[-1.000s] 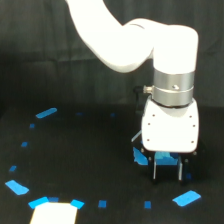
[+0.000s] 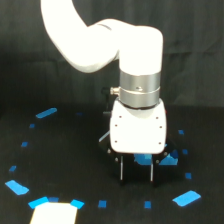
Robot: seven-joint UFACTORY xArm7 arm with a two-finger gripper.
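In the camera view my white gripper [image 2: 137, 177] hangs right of centre, low over the black table. Its two thin dark fingers point down and stand apart, with nothing seen held between them. Behind them are some blue patches [image 2: 169, 159], partly hidden by the hand; whether they are flat tape or an object cannot be told. At the lower left, a pale beige block-like thing [image 2: 53, 214] is cut off by the frame's bottom edge.
Blue tape strips and small squares mark the black table, such as a strip at left [image 2: 16, 187] and one at lower right [image 2: 187, 198]. A dark curtain [image 2: 50, 60] hangs behind. Apart from the beige thing, the table's left and middle look free of obstacles.
My gripper has moved to the left, by about its own hand's width or less. More of the blue patches now shows to its right. The beige thing and the tape have not moved.
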